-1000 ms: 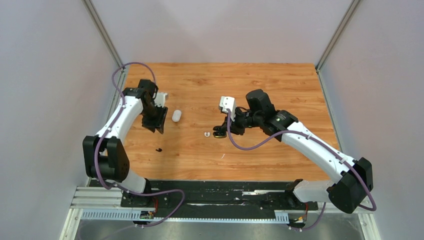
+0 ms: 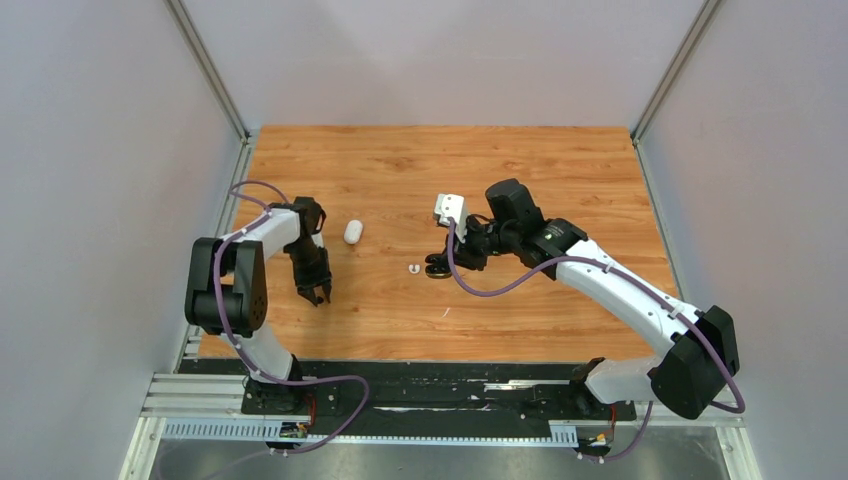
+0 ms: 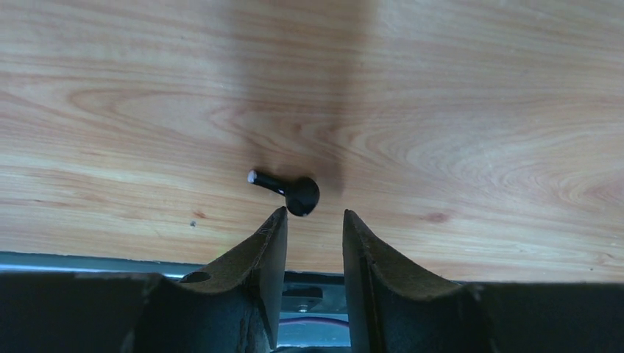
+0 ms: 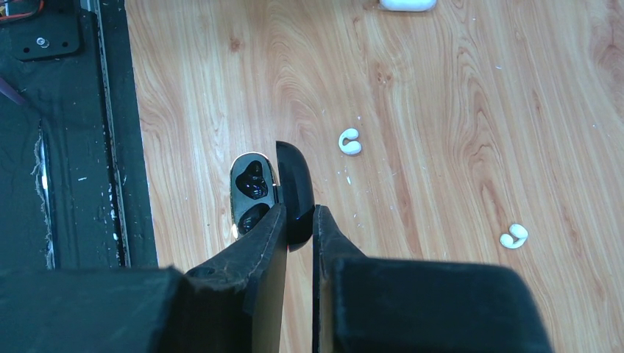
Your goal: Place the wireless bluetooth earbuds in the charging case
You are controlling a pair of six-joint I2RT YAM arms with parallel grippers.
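One black earbud (image 3: 300,195) lies on the table in the left wrist view, its stem pointing up and left. My left gripper stands part open just above and in front of it, the gap between its fingers empty. In the right wrist view an open black charging case (image 4: 254,180) with two dark hollows is held by its lid (image 4: 294,187). My right gripper is shut on that lid. Whether any earbud sits in the hollows is hard to tell. A second black earbud is not clearly seen.
Small white earbuds (image 4: 350,142) lie near the held case, and another white piece (image 4: 513,236) lies further off. A closed white case (image 2: 353,232) rests between the arms, nearer the left one. Much of the table's back is clear.
The left gripper has come forward and down over the black earbud, which it now covers in the top view. The right arm and its case have barely shifted.
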